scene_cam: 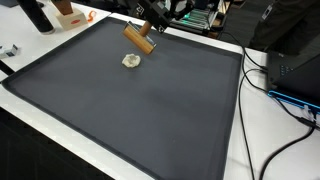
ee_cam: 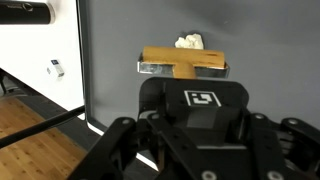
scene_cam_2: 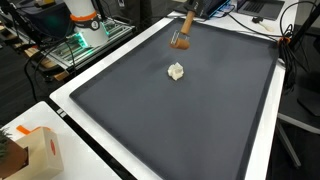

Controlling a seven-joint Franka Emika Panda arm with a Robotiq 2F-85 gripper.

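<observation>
My gripper is shut on the handle of a wooden T-shaped tool (ee_cam: 184,57), whose wide head has a thin edge along it. In exterior view 1, the tool (scene_cam: 139,39) slants near the far edge of the dark board. A small white crumpled lump (scene_cam: 131,61) lies on the board just in front of the tool's head, with a gap between them. Exterior view 2 also shows the lump (scene_cam_2: 176,71) apart from the wooden tool (scene_cam_2: 181,40). Whether the head touches the board is hard to tell.
The grey board (scene_cam: 140,115) is otherwise bare, with wide free room around the lump. White table strips border it. Dark cables (scene_cam: 262,110) run along the right side in exterior view 1, and several small items stand beyond the far left corner.
</observation>
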